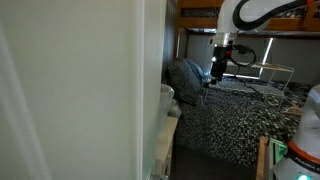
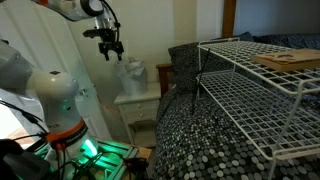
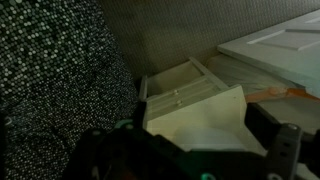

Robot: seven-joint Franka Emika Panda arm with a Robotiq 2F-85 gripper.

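My gripper (image 2: 106, 54) hangs high in the air, pointing down, with nothing held. In the wrist view its fingers stand wide apart, one dark finger (image 3: 264, 126) at the right and the other at the left, so the gripper is open. Below and beyond it, in exterior view 2, a white drawer cabinet (image 2: 142, 108) carries a bin with a pale liner (image 2: 134, 76). From the wrist, the cabinet top (image 3: 222, 112) shows between the fingers, and the drawer (image 3: 180, 92) is shut, with an open space below it.
A white wire rack (image 2: 232, 92) with a wooden board (image 2: 287, 60) on it stands at the right. A dark speckled cover (image 2: 205, 145) spreads in front of the rack. A large pale panel (image 1: 75, 90) blocks the left of exterior view 1.
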